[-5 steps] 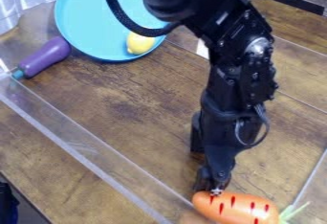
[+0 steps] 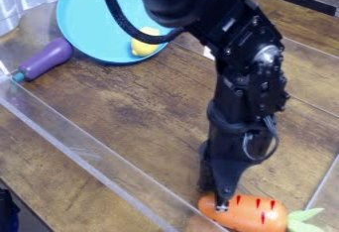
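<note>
My gripper (image 2: 219,200) reaches down at the bottom of the camera view, its tips at the left end of a toy carrot (image 2: 259,212) with green leaves. It looks shut, with nothing clearly between its fingers; the tips partly overlap the carrot.
A blue plate (image 2: 90,23) at the upper left holds a yellow lemon (image 2: 143,48). A purple eggplant (image 2: 48,58) lies left of it. Clear low walls edge the wooden floor on the left and right. The middle left floor is clear.
Over the last second my gripper has shifted slightly, and the carrot's leaves show more to the right. In the last second almost nothing has moved.
</note>
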